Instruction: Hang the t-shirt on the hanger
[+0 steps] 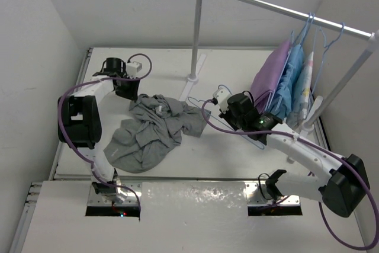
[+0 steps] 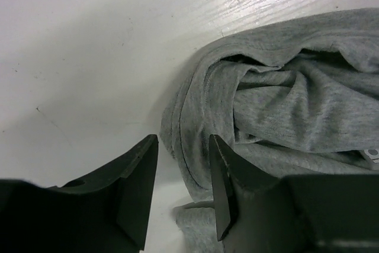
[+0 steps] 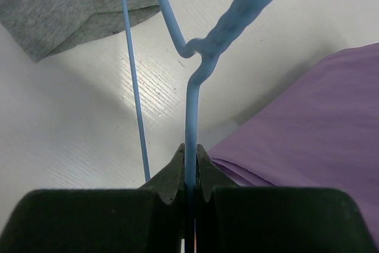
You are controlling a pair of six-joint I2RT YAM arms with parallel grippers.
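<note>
The grey t-shirt (image 1: 151, 131) lies crumpled on the left and middle of the white table. At its upper left edge is my left gripper (image 1: 135, 94), its fingers part open. In the left wrist view a folded edge of the shirt (image 2: 204, 111) runs down toward the gap between the fingers; whether cloth sits between the tips cannot be made out. My right gripper is shut on the blue hanger (image 3: 191, 111), whose thin rod passes between the fingertips. The hanger's blue wire (image 1: 219, 124) also shows to the right of the shirt in the top view.
A metal rack (image 1: 284, 10) stands at the right, with a purple garment (image 1: 272, 75), a blue garment (image 1: 289, 81) and a patterned one (image 1: 307, 81) hanging from it. Its upright post (image 1: 196, 39) rises behind the shirt. Bare table shows in front of the right gripper.
</note>
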